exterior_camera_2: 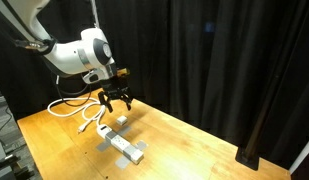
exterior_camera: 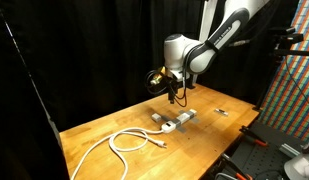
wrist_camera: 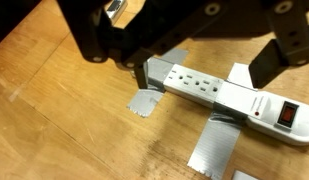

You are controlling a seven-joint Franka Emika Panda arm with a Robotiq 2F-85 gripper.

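A white power strip [wrist_camera: 199,86] lies on the wooden table under bands of grey tape, its row of outlets facing up and a red-lit switch [wrist_camera: 286,114] at one end. Above it hangs my gripper, open, with its dark fingers [wrist_camera: 277,62] spread wide and nothing held between them. Exterior view 1 has the gripper [exterior_camera: 177,97] over the strip [exterior_camera: 178,122], clear of the table. From the other side, the strip [exterior_camera_2: 120,142] runs toward the viewer below the gripper [exterior_camera_2: 116,103]. A small white block [exterior_camera_2: 122,120] sits beside the strip.
A white cord [exterior_camera: 116,140] loops across the table to the left, its plug [exterior_camera: 159,143] near the strip. A small item [exterior_camera: 222,112] lies to the right. Black curtains [exterior_camera_2: 224,65] hang behind. Much of the tabletop [exterior_camera_2: 184,155] is bare.
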